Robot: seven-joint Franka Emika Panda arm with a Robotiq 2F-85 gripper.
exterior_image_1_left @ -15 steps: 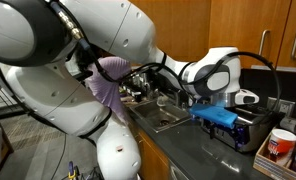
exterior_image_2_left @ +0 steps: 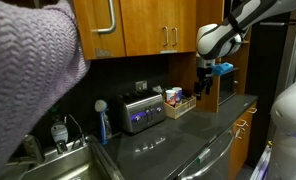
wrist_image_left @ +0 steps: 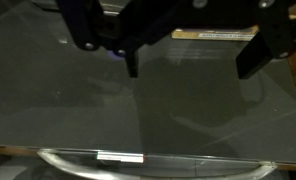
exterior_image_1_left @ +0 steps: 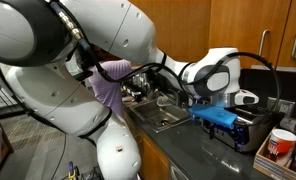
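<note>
Above the dark grey countertop [wrist_image_left: 188, 108], my gripper points down with its two black fingers wide apart. Only bare counter shows between them in the wrist view. From the side, the gripper [exterior_image_1_left: 229, 133] appears below its blue mount [exterior_image_1_left: 213, 115], in front of the toaster [exterior_image_2_left: 141, 112]. A wooden tray [exterior_image_2_left: 183, 107] stands at the back of the counter; it holds a red-and-white can [exterior_image_1_left: 279, 144] and other small items.
A steel sink [exterior_image_1_left: 160, 117] lies at the other end of the counter, with a blue brush [exterior_image_2_left: 103, 122] behind it. Along the front edge runs a curved metal handle [wrist_image_left: 73, 168]. Wooden cabinets [exterior_image_2_left: 143, 27] hang overhead. Much of the countertop is clear.
</note>
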